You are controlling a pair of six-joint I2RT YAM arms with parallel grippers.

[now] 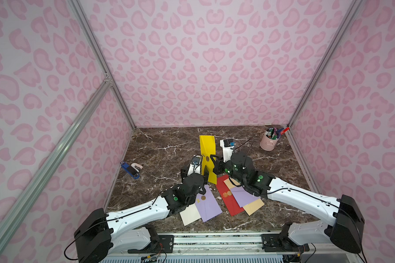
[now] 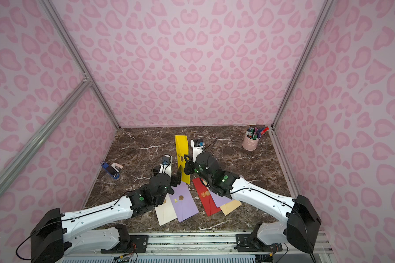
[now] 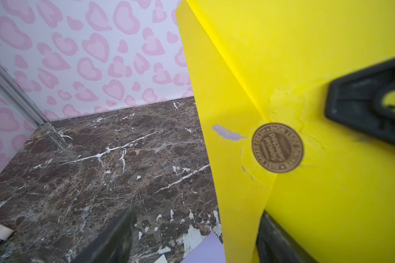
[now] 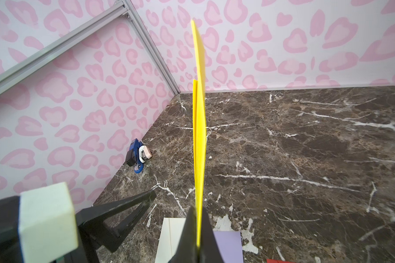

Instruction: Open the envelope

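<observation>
The yellow envelope [image 1: 210,149] stands raised above the table between my two arms. In the right wrist view I see this envelope [image 4: 199,144] edge-on, with my right gripper shut on it. Close up in the left wrist view, the flap [image 3: 232,175] stands at an angle to the envelope body, with a round brown seal [image 3: 277,147] at its edge and a torn patch beside it. My left gripper is part open. The flap lies between its fingers, one finger on the body side and the other well clear to the left.
Purple [image 1: 208,206], red [image 1: 232,201] and white [image 1: 190,214] envelopes lie on the table below. A pen cup [image 1: 268,142] stands at back right, and a blue stapler [image 1: 130,170] at left. The back left of the table is clear.
</observation>
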